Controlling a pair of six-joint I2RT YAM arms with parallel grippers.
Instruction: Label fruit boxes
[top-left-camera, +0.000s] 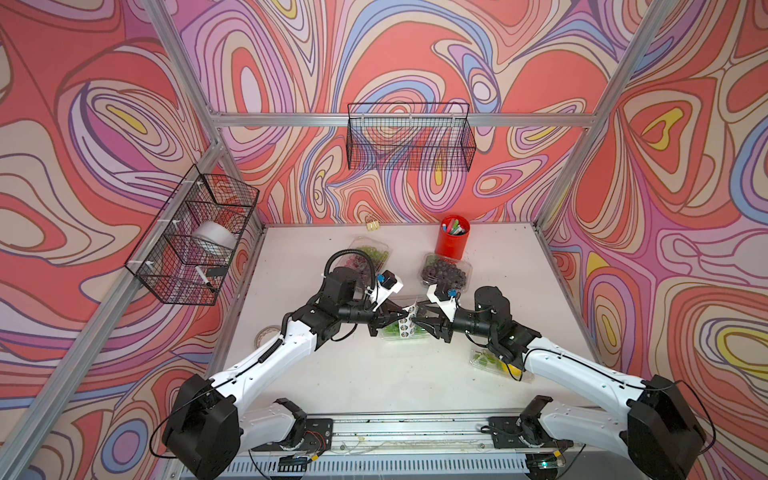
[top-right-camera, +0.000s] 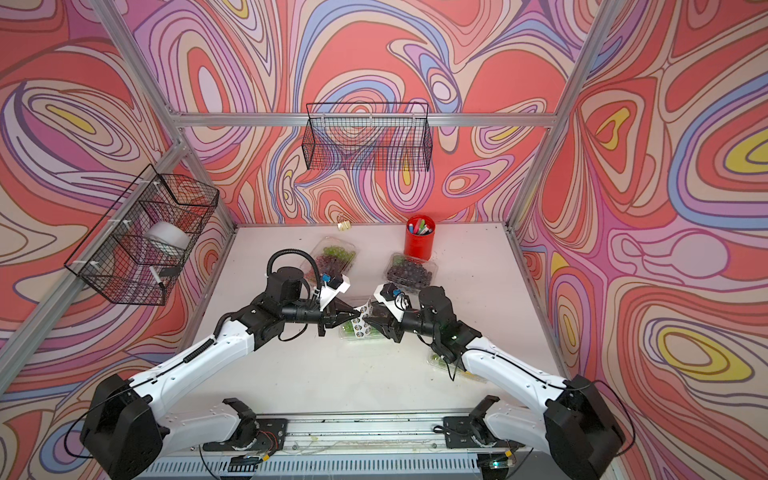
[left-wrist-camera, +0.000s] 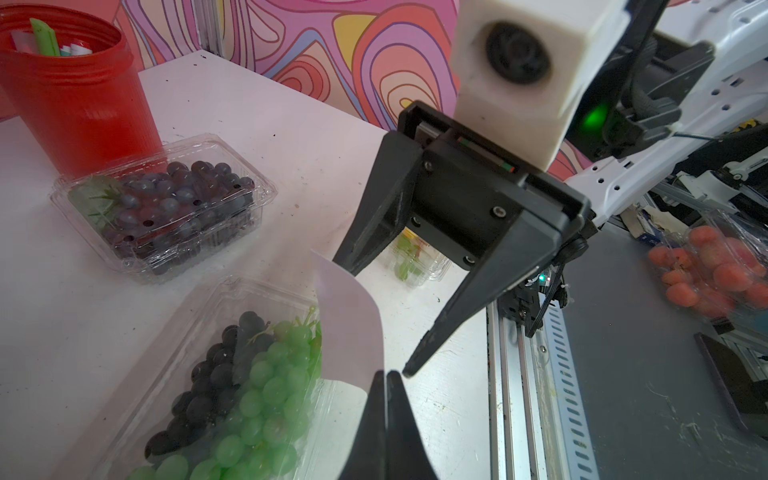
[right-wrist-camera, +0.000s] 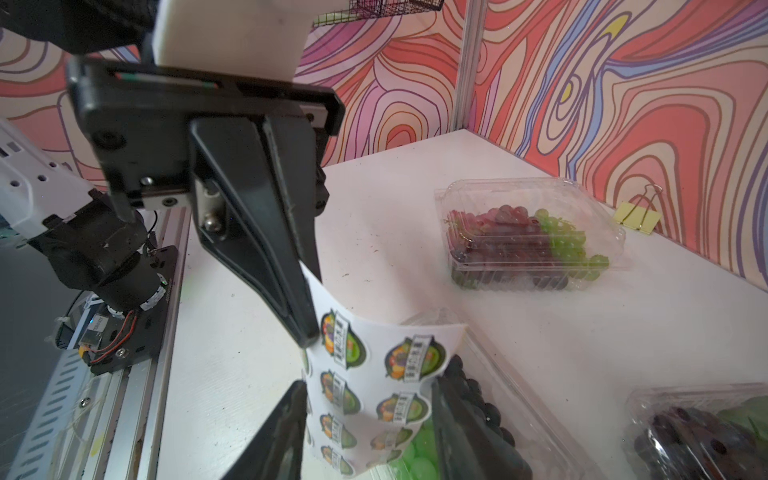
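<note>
A white label sheet (right-wrist-camera: 364, 392) printed with round fruit stickers hangs curved between the two arms. My left gripper is shut on one corner of it. In the right wrist view, the fingers of my right gripper stand apart, with the sheet showing in the gap. From the left wrist view, one right fingertip (left-wrist-camera: 346, 257) is close to the sheet's upper edge; contact cannot be told. Below the sheet lies a clear box of black and green grapes (left-wrist-camera: 240, 392). Dark grapes fill another box (left-wrist-camera: 172, 204), and red and green grapes a third (right-wrist-camera: 528, 240).
A red container of markers (top-left-camera: 453, 238) stands behind the dark grapes. Another clear box (top-left-camera: 500, 364) lies under the right arm. A binder clip (right-wrist-camera: 638, 209) sits at the back edge, and a round ring (top-left-camera: 269, 336) at the left. The front middle of the table is clear.
</note>
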